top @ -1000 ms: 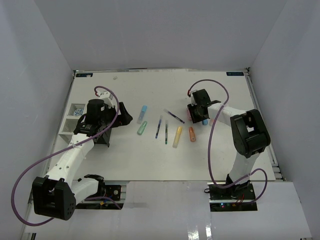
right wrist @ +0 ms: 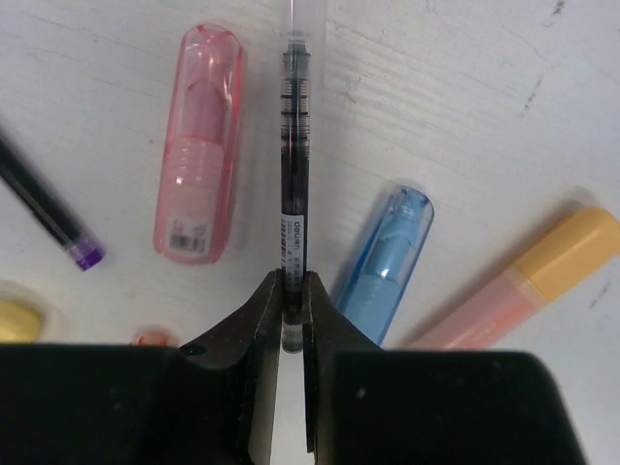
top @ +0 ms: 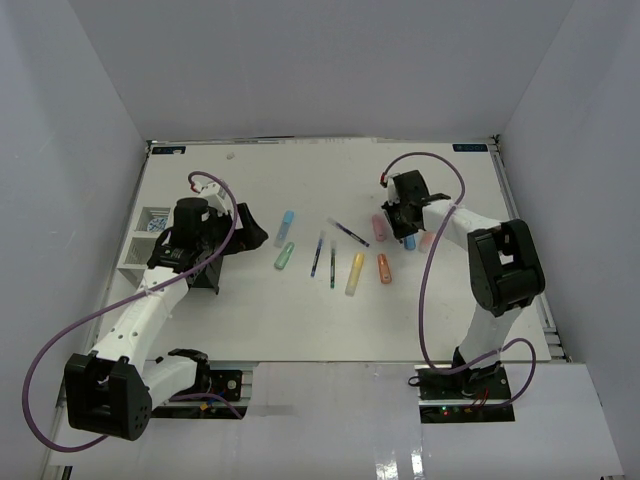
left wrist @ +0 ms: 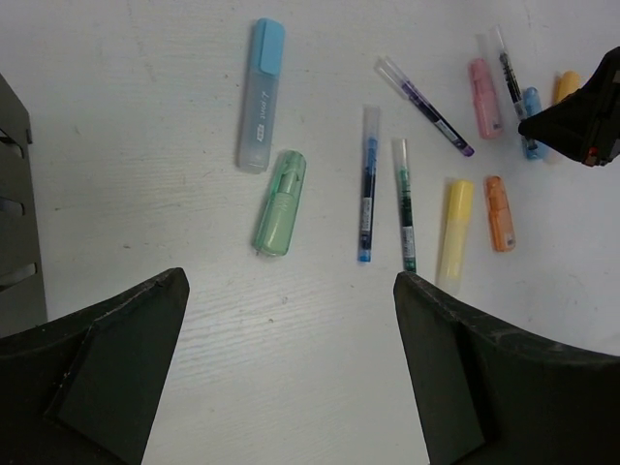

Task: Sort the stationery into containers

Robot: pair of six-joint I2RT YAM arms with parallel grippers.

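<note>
A black pen (right wrist: 294, 174) with a clear cap stands out in the right wrist view, my right gripper shut on its lower end. It hangs between a pink highlighter (right wrist: 199, 145) and a blue highlighter (right wrist: 387, 266). Over on the left, my left gripper is open and empty above the table. Below it lie a light-blue highlighter (left wrist: 260, 97) and a green highlighter (left wrist: 281, 203). Further right are a blue pen (left wrist: 368, 184), a green pen (left wrist: 406, 208), a purple pen (left wrist: 426, 107), a yellow highlighter (left wrist: 454, 232) and an orange highlighter (left wrist: 500, 213).
A white compartment container (top: 136, 251) stands at the table's left, partly hidden by my left arm. Another highlighter with an orange cap (right wrist: 572, 252) lies right of the blue one. The front and back of the table (top: 310, 330) are bare.
My right gripper has drawn away from the pink highlighter, moving slightly right.
</note>
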